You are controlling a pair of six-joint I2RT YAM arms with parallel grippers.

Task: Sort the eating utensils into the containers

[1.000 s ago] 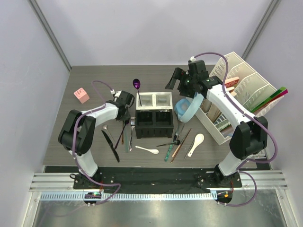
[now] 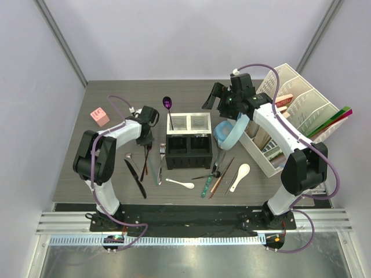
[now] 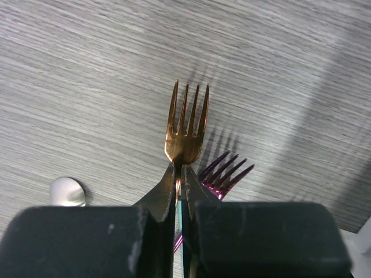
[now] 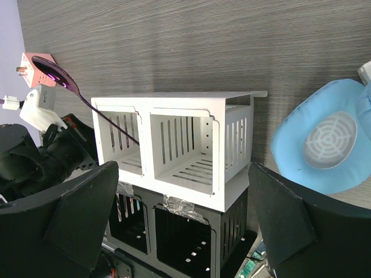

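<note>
My left gripper is shut just over the neck of a copper fork (image 3: 183, 142); whether anything is between its fingertips is unclear. A purple fork (image 3: 223, 179) and a silver spoon (image 3: 67, 191) lie beside it. In the top view a silver fork (image 2: 162, 162), black knife (image 2: 137, 180), white spoons (image 2: 242, 175) and chopsticks (image 2: 222, 178) lie on the table. A purple spoon (image 4: 61, 79) stands in the white container (image 4: 182, 185), attached to a black container (image 4: 182, 243). My right gripper (image 2: 215, 95) is open and empty above the table, right of the containers.
A white dish rack (image 2: 269, 165) with boards fills the right side. A blue silicone item (image 4: 307, 116) lies beside the containers. A pink cube (image 2: 99, 116) sits at the far left. The back middle of the table is mostly clear.
My left gripper has shifted slightly to the left, away from the containers, over the forks. The right arm is unchanged.
</note>
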